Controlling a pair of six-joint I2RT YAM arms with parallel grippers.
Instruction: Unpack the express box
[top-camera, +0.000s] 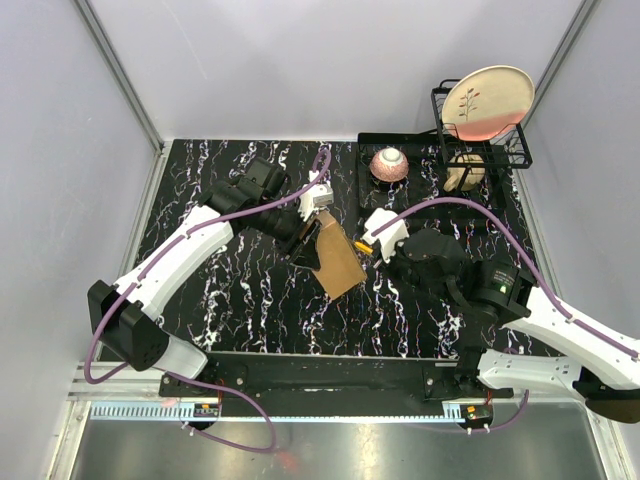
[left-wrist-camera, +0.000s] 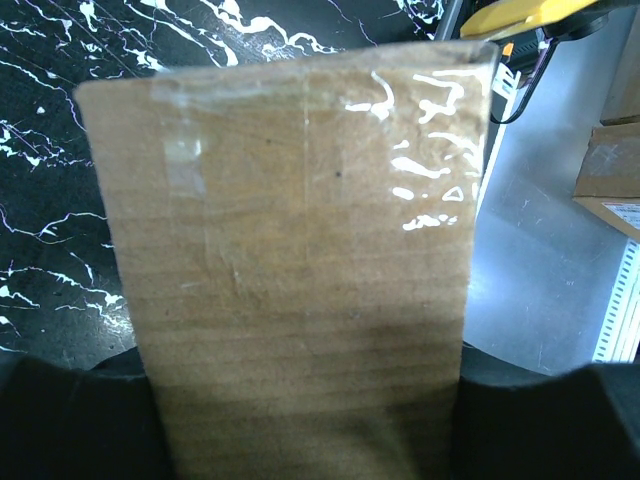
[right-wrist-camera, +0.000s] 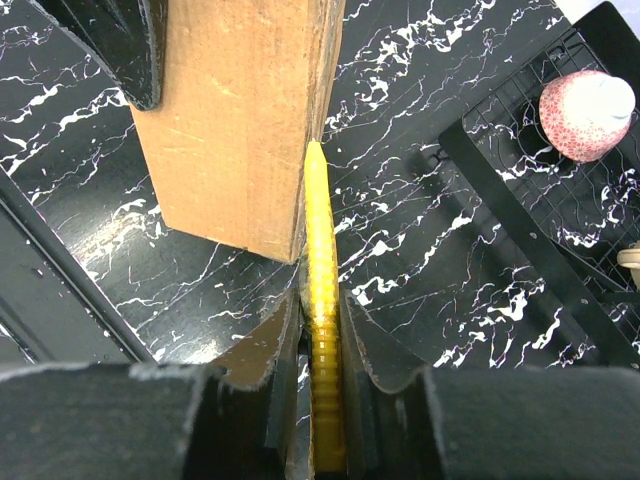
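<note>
The brown cardboard box (top-camera: 339, 263) is held up at a tilt over the dark marbled counter, my left gripper shut on it. In the left wrist view, clear tape (left-wrist-camera: 415, 140) shines on the box's far end. My right gripper is shut on a slim yellow tool (right-wrist-camera: 322, 250), which looks like a box cutter. Its tip meets the narrow edge of the box (right-wrist-camera: 230, 120) in the right wrist view; whether a blade is in the cardboard cannot be told. No opening shows in the box.
Behind the right arm stands a black dish rack (top-camera: 437, 150) with a large plate (top-camera: 488, 100). A pink bowl (top-camera: 389, 166) sits at its left. Further cardboard boxes (left-wrist-camera: 612, 165) lie beyond the counter's front. Left of the box, the counter (top-camera: 225, 300) is clear.
</note>
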